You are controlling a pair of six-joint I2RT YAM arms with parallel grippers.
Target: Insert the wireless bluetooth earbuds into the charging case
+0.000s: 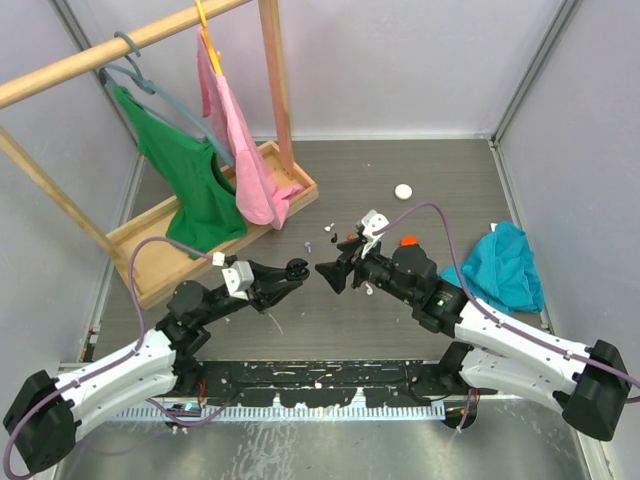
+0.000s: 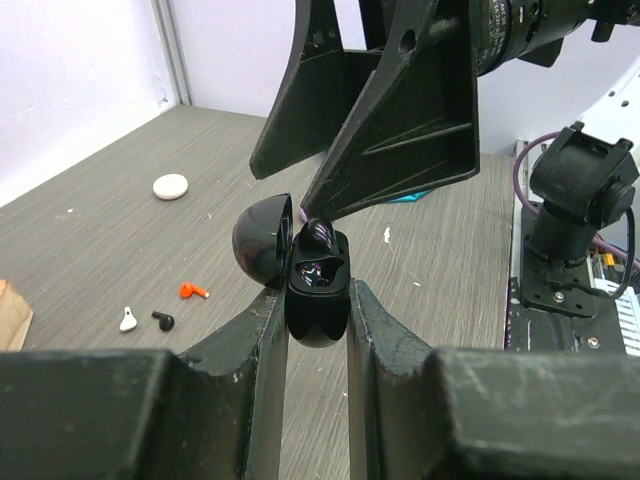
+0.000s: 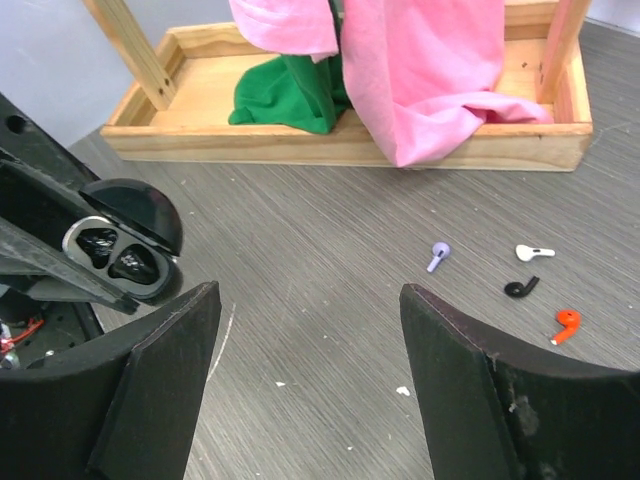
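Note:
My left gripper (image 1: pixel 293 273) is shut on the black charging case (image 2: pixel 318 305), holding it above the table with its rounded lid (image 2: pixel 262 240) raised. In the right wrist view, dark glossy earbud shapes fill both hollows of the case (image 3: pixel 160 285). The earbud (image 2: pixel 318 238) in the far hollow sits down inside, its top just above the rim. My right gripper is open and empty, to the right of the case; in the left wrist view its fingers (image 2: pixel 415 130) pass over the far hollow.
Loose on the table lie a purple earbud (image 3: pixel 440 252), a white one (image 3: pixel 533 253), a black one (image 3: pixel 519 288) and an orange one (image 3: pixel 567 325). A wooden rack (image 1: pixel 150 265) with hanging clothes stands left. A blue cloth (image 1: pixel 503 268) lies right.

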